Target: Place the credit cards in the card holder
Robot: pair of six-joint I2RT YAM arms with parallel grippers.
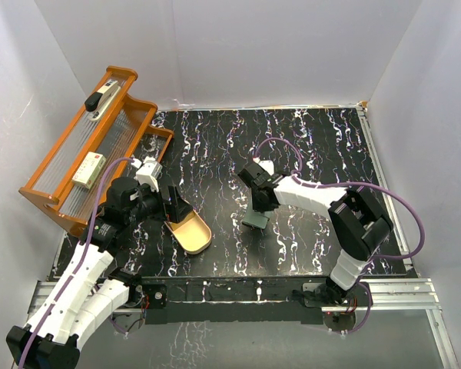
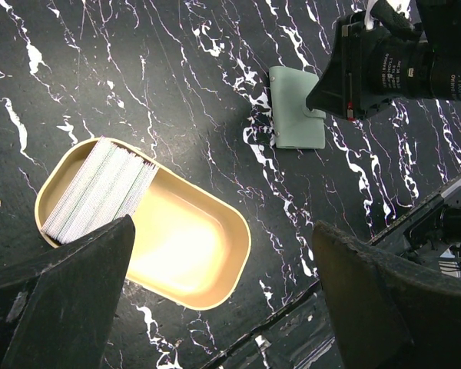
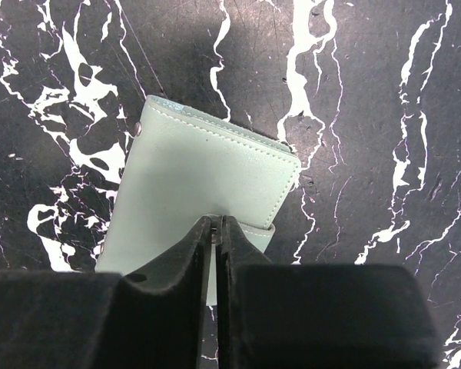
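A pale green card holder lies flat on the dark marble table, at the middle in the top view. My right gripper is shut with its tips on the holder, at the edge of its strap flap. My left gripper stands open above a cream tray, with nothing between its fingers. In the left wrist view a row of white, thin-edged cards fills the left end of that tray.
A wooden shelf unit with a stapler and a small pale box stands at the left. The back of the table is clear. Walls border the workspace.
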